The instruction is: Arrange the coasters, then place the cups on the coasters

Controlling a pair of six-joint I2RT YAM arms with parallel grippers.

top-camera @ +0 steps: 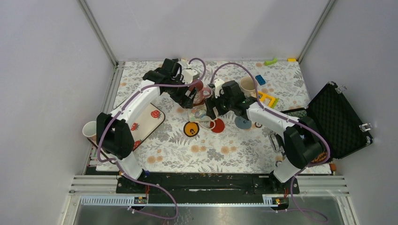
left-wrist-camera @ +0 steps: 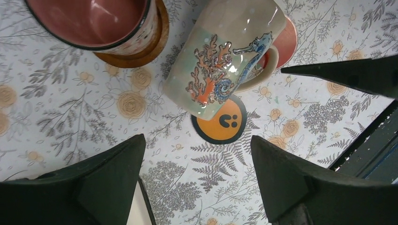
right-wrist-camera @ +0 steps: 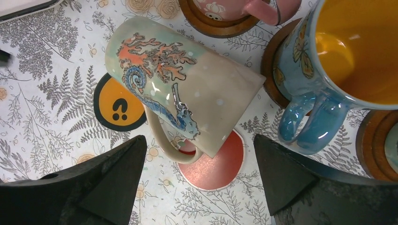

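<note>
A cream and mint mug [top-camera: 197, 112] with raised coral and a seahorse lies on its side in the middle of the table. In the left wrist view the mug [left-wrist-camera: 225, 61] partly covers an orange coaster [left-wrist-camera: 227, 124]. Its handle rests over the edge of a red coaster [right-wrist-camera: 216, 164] in the right wrist view. My left gripper [top-camera: 190, 97] is by the mug's far left, fingers apart and empty. Just right of the mug, my right gripper [top-camera: 213, 111] stands open; its fingers [right-wrist-camera: 108, 164] frame the handle and red coaster from above.
Behind the mug, a pink-lined mug [left-wrist-camera: 101, 21] stands on a wooden coaster, and a blue mug [right-wrist-camera: 305, 70] with an orange inside stands close by. A grey-blue coaster [top-camera: 243, 123] lies to the right. The table's front part is clear.
</note>
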